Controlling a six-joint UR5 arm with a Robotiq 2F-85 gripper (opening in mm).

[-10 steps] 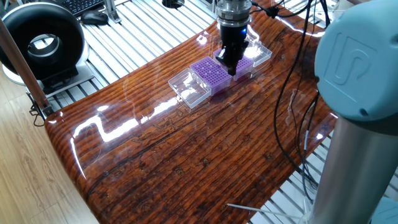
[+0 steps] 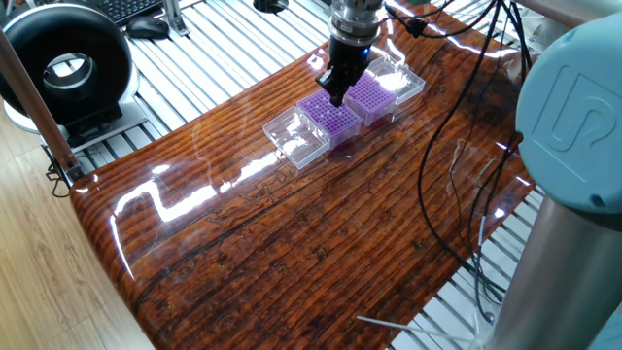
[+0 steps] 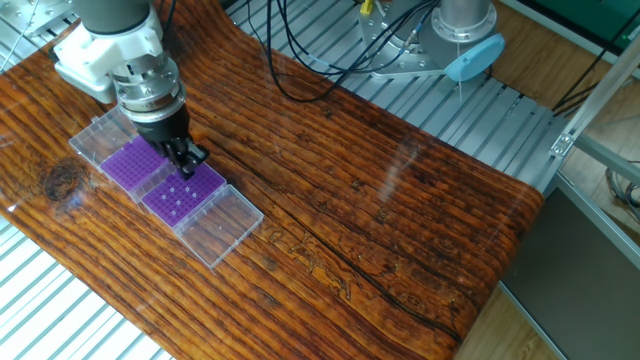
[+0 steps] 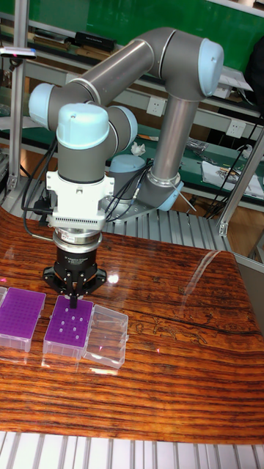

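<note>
Two purple racks in clear boxes sit side by side on the wooden table. One rack (image 4: 67, 338) carries several small, pale tubes standing in its holes; the other rack (image 4: 20, 314) shows no tubes that I can make out. My gripper (image 4: 74, 303) points down over the back part of the rack with tubes. Its fingertips are together and look shut, low and close to the rack top. Whether they touch it, or pinch something small, is too fine to see. In exterior view 1 the gripper (image 2: 336, 101) covers part of that rack (image 2: 335, 122).
A clear open lid (image 3: 222, 226) lies flat beside the rack with tubes, and another lid (image 3: 101, 136) lies beyond the other rack. Black cables (image 2: 437, 160) hang near the arm. The broad table surface (image 3: 360, 220) past the near lid is clear.
My gripper has shifted left and slightly up in exterior view 1, from in front of the other rack to over the rack with tubes. The arm's blue joint cap moved right. The racks stayed put.
</note>
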